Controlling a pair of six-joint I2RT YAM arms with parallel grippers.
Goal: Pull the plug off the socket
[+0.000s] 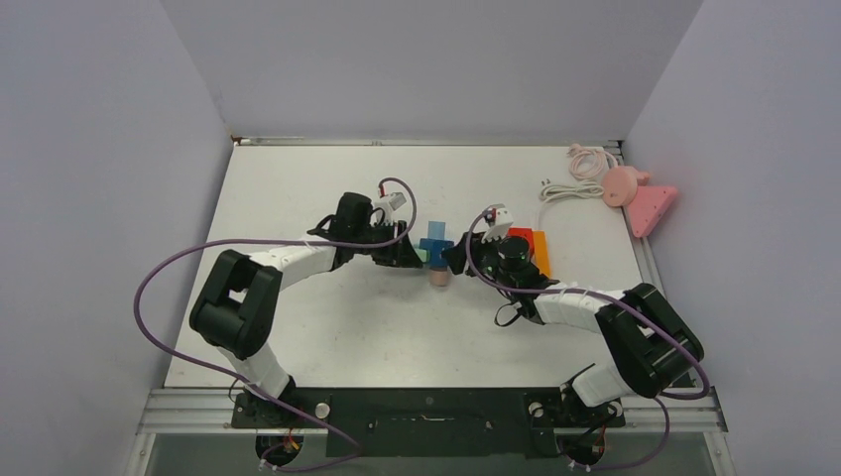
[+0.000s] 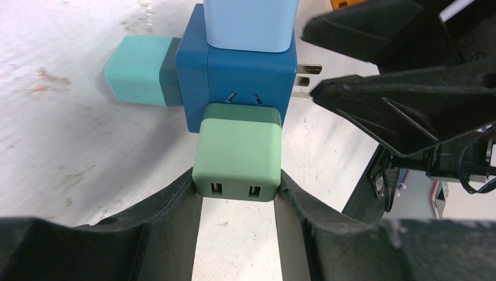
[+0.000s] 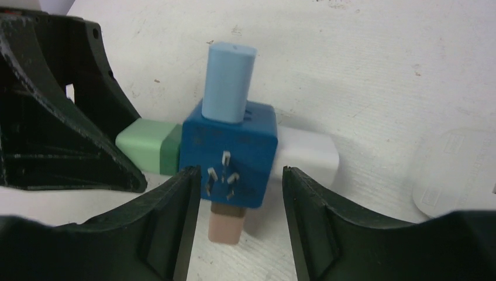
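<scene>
A blue cube socket (image 2: 193,70) carries several plugs: a light blue one (image 3: 228,82) on top, a teal one (image 2: 131,70), a white one (image 3: 310,158), a pinkish one (image 3: 226,225) and a green one (image 2: 237,155). Metal prongs stick out of one blue face. My left gripper is shut on the green plug, which still adjoins the blue cube. My right gripper stands part open at the cube's prong side, its fingertips in front of the cube, with nothing clearly held.
Red and orange blocks (image 1: 540,253) lie behind the right gripper. A pink power strip (image 1: 645,203) with coiled cable is at the back right. The left part of the table is clear.
</scene>
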